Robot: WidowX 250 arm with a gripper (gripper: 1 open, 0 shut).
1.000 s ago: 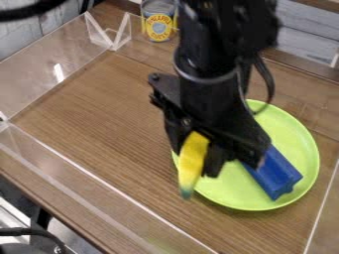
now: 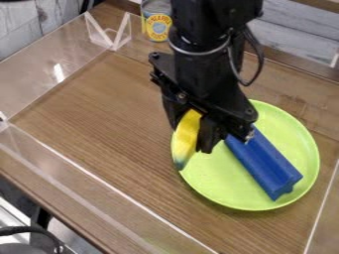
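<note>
The black gripper (image 2: 199, 124) reaches down over the left part of a green plate (image 2: 241, 193), shut on a yellow object (image 2: 185, 137) with a pale tip pointing down. Whether that object touches the plate, I cannot tell. A blue block (image 2: 268, 167) lies on the right part of the plate, its upper end close to the gripper and partly hidden by it.
A can with a yellow label (image 2: 157, 22) stands at the back, beside a clear plastic piece (image 2: 111, 32). The wooden table (image 2: 79, 129) is clear to the left, with transparent edging along its left and front sides.
The arm and gripper have moved toward the back with the yellow object, drawing away from the front edge of the plate. The plate and blue block show little change.
</note>
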